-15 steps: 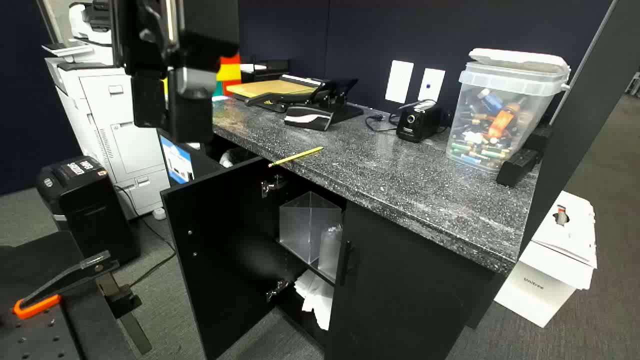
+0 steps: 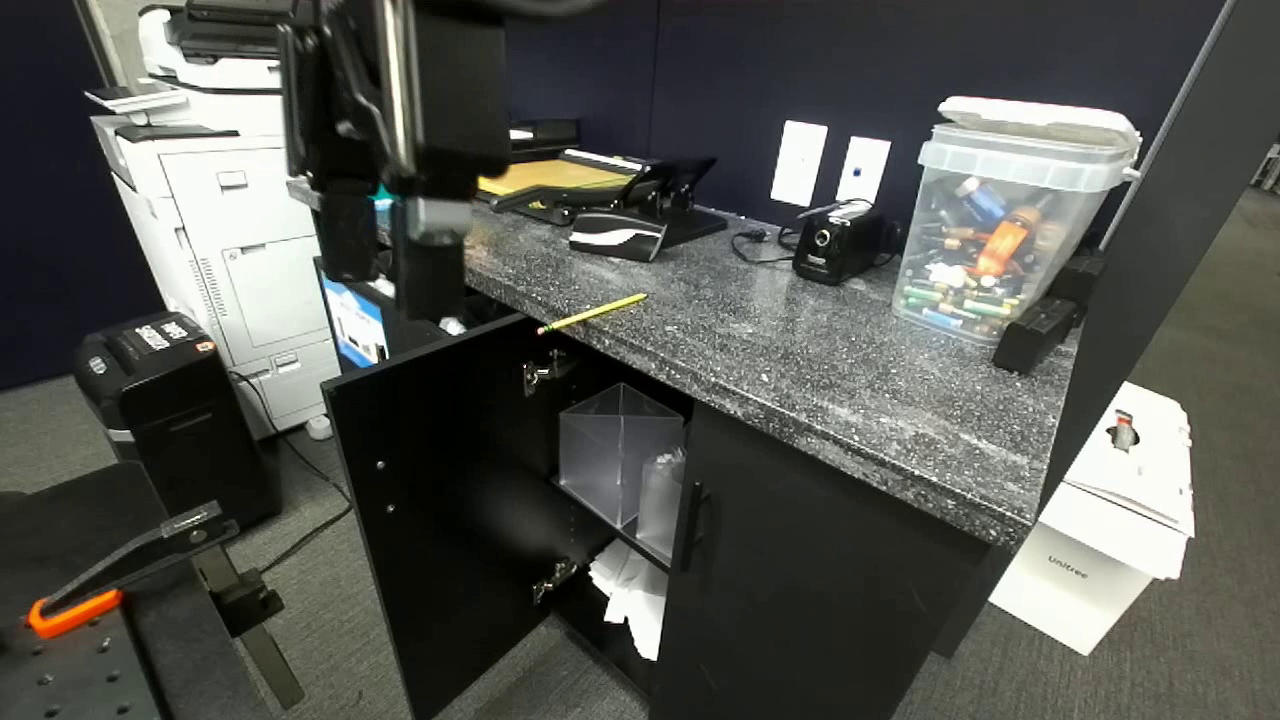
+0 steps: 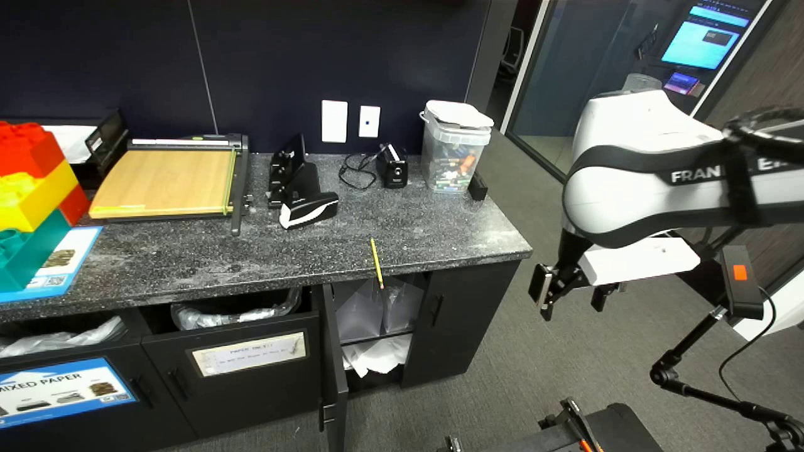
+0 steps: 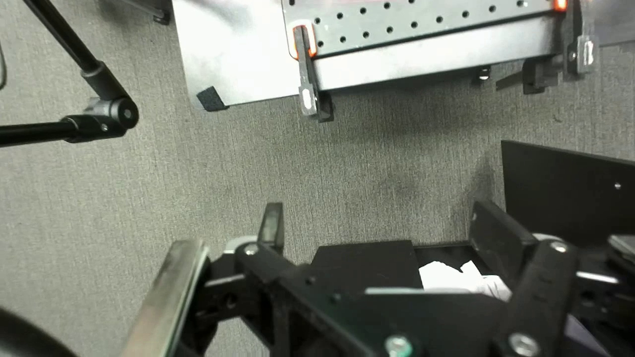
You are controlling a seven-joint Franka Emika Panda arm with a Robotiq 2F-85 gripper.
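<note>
My gripper (image 2: 391, 250) hangs in the air at the upper left of the first exterior view. Its fingers stand wide apart in the wrist view, where grey carpet, part of the cabinet and the perforated table with its clamps show beyond them, so the gripper is open and empty. Below it in the first exterior view, a black cabinet door (image 2: 462, 504) is swung out. Inside the cabinet are a clear bin (image 2: 612, 450) on a shelf and white papers (image 2: 630, 594) lower down. A yellow pencil (image 3: 376, 260) lies across the counter's front edge, its eraser end overhanging. The gripper touches none of these.
A speckled counter (image 3: 422, 233) carries a paper cutter (image 3: 162, 181), a stapler (image 3: 309, 210), a pencil sharpener (image 3: 392, 166) and a tub of batteries (image 3: 454, 150). A perforated table (image 4: 411, 24) with clamps stands opposite the cabinet. Carpet lies open between them.
In the first exterior view the gripper has shifted rightward and slightly lower, now covering the coloured blocks behind it. The door, pencil and counter objects are unchanged.
</note>
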